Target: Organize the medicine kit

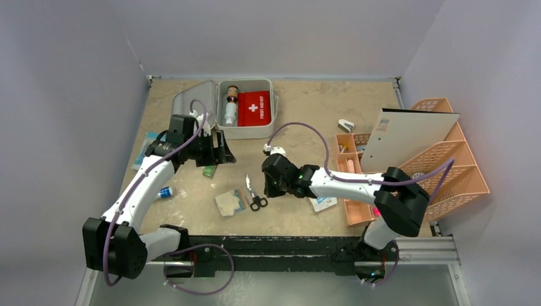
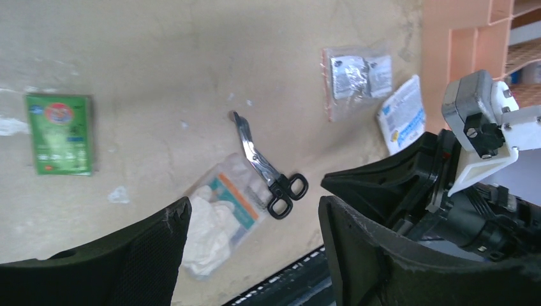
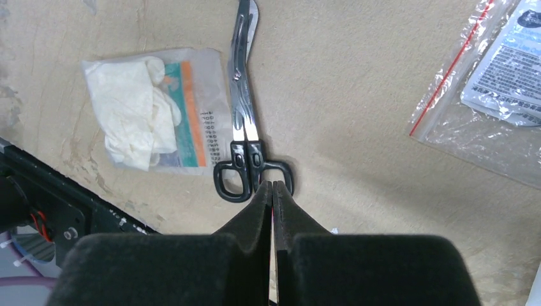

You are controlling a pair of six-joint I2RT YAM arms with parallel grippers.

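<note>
Black-handled metal scissors (image 3: 245, 108) lie flat on the table, their handle loops toward the front. In the right wrist view my right gripper is shut with nothing between its fingers, the tips in front of the right handle loop and apart from the blades. From above, that gripper (image 1: 268, 191) is just right of the scissors (image 1: 255, 199). My left gripper stands open and empty, over the table near the green box (image 2: 60, 135). A bag with white gloves (image 3: 143, 115) is left of the scissors. The medicine kit (image 1: 245, 134) holds bottles and a red pouch (image 1: 254, 108).
A clear bag of sachets (image 2: 357, 76) and a white packet (image 2: 403, 115) lie near the orange organizer (image 1: 354, 210) at right. A blue-white bottle (image 1: 164, 192) lies at left, below the left arm. Bare table surrounds the kit's right side.
</note>
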